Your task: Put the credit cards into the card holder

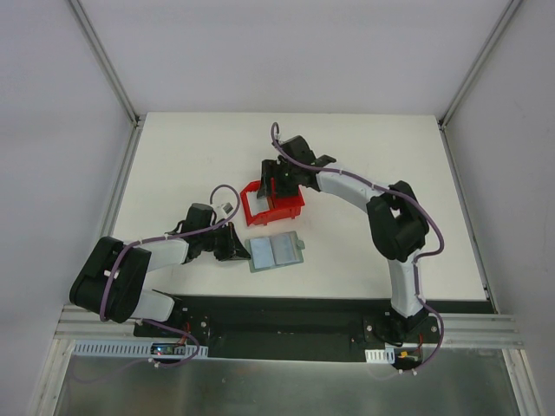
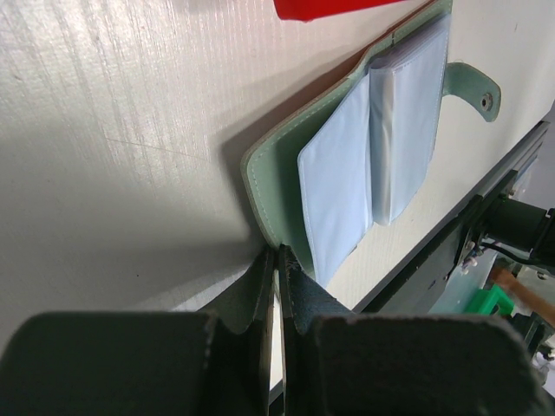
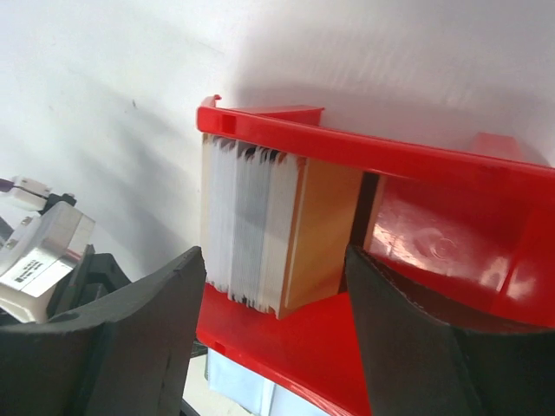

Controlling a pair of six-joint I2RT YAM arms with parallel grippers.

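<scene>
The green card holder lies unfolded at the front middle, its clear sleeves facing up. My left gripper is shut at the near corner of its cover, and the thin edge seems to run between the fingertips. In the right wrist view, a stack of cards, mostly white with an orange-brown one at its right end, stands on edge in the red box. My right gripper is open over the box, its fingers on either side of the stack's near end.
The red box sits just behind the card holder, and its right part is empty. Wide stretches of the white table are bare to the back and the right. A dark gap runs along the front edge.
</scene>
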